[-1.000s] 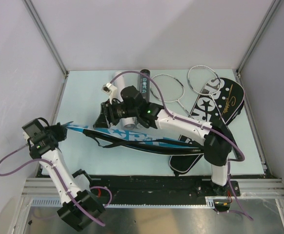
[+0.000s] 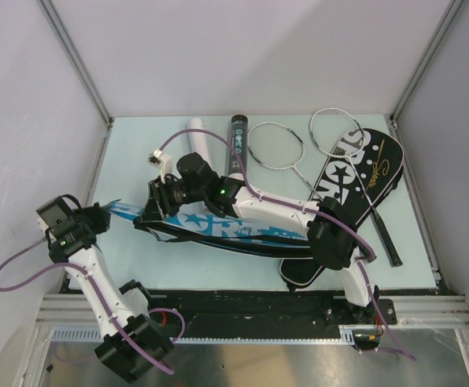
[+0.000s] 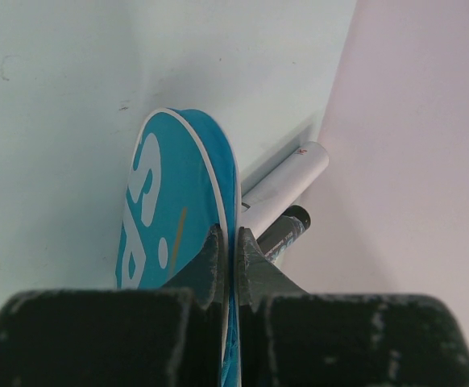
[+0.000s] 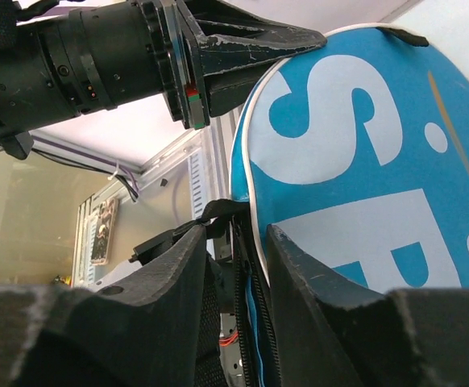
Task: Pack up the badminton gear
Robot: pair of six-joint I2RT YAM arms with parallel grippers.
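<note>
A blue racket bag (image 2: 210, 225) with white letters and black edging stretches across the table. My left gripper is shut on its left end, pinching the rim, with blue fabric between its fingers. In the right wrist view, my right gripper stands part open; the bag's pale piping and black zipper edge run between its fingers, near the left gripper. Two rackets (image 2: 276, 167) (image 2: 349, 153) lie at the back right. Behind the bag are a white tube (image 2: 198, 141) and a black tube (image 2: 238, 137), partly hidden by the right arm.
A second, black bag with white stars (image 2: 339, 173) lies at the right, under one racket. The right arm reaches across the middle of the table. Free table surface (image 2: 178, 270) shows at the front left and back left.
My right gripper has moved left and toward the front along the bag, closer to the left gripper. The left arm stays put, still pinching the bag's end.
</note>
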